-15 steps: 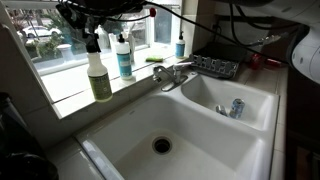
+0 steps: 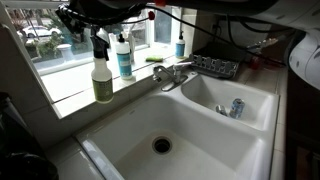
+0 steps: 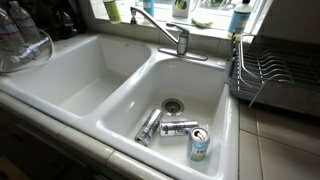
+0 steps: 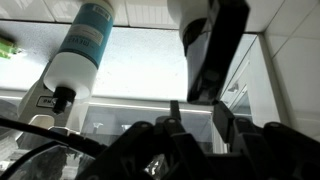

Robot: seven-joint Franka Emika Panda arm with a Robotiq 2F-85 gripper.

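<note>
A clear-and-white bottle with a green label [image 2: 102, 82] is in the air, nearly upright, in front of the window ledge, left of the sink basin, in exterior view 1. My gripper [image 2: 78, 22] is above and left of its top, dark against the window. In the wrist view the gripper has a gap between its dark fingertips, and nothing shows held there. A black bottle top [image 4: 217, 48] lies just beyond them, with a white body partly hidden behind it. Whether the fingers touch it is hard to tell.
A blue-label bottle [image 2: 124, 57] and another bottle [image 2: 180, 46] stand along the ledge. The faucet [image 2: 174, 74] rises behind the sink. Several cans [image 3: 180, 128] lie in one basin; the other basin [image 3: 85, 75] is empty. A dish rack [image 3: 275, 70] sits alongside.
The green-label bottle has shifted slightly right and down, and its white upper part shows more clearly. The gripper has moved little; the sink things are unchanged.
</note>
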